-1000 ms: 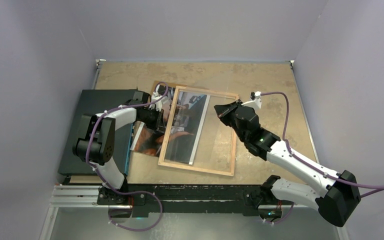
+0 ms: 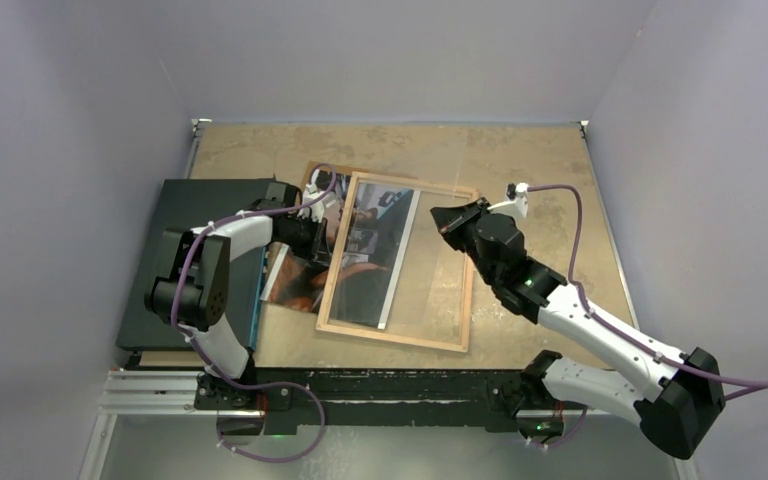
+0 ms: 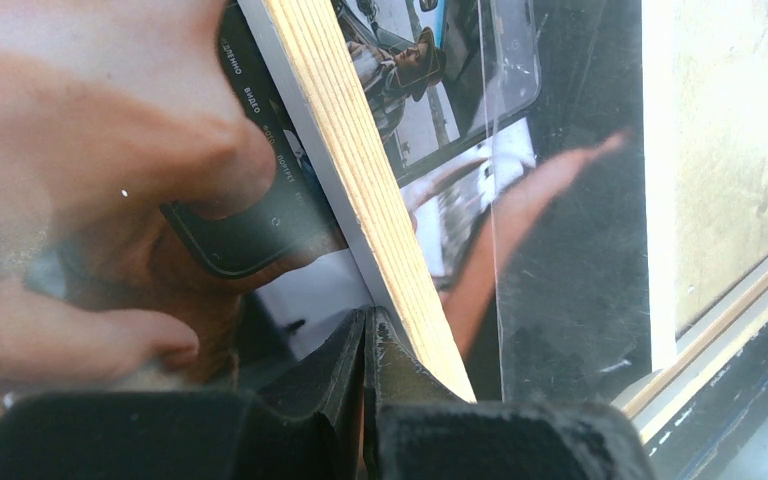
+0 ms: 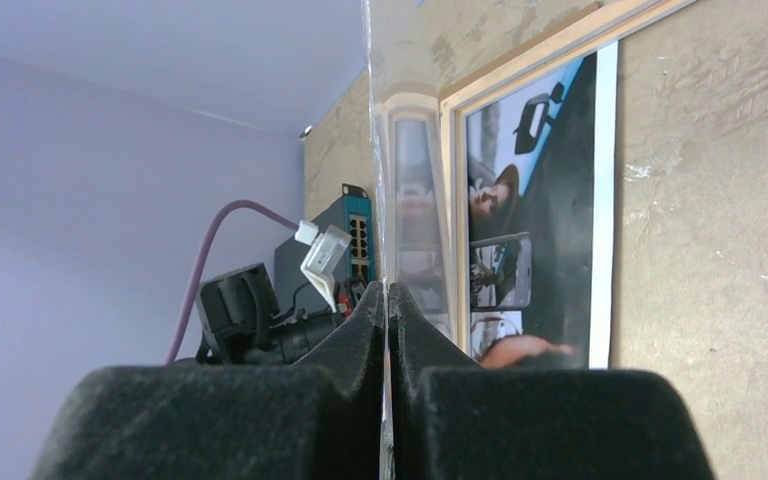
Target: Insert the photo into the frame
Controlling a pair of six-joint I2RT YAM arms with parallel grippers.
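The photo (image 2: 368,255) lies flat with the wooden frame (image 2: 397,338) over it. Its left part sticks out past the frame's left bar, while its white edge (image 3: 659,180) runs through the opening. My left gripper is shut, fingertips low against the outer side of that bar (image 3: 375,190), with nothing visible between them. Above the frame's right half, my right gripper (image 2: 440,226) is shut on a thin clear sheet (image 4: 415,200), which stands edge-on in the right wrist view. Through the opening the sheet's lower outline is hard to make out.
A brown board edge (image 2: 357,169) shows behind the frame's far left corner. The dark box (image 2: 175,265) stands at the left, under the left arm. Bare table (image 2: 550,240) is free to the right of the frame and behind it.
My right arm has shifted very slightly to the right, still with the clear sheet. The left arm, frame and photo show no movement.
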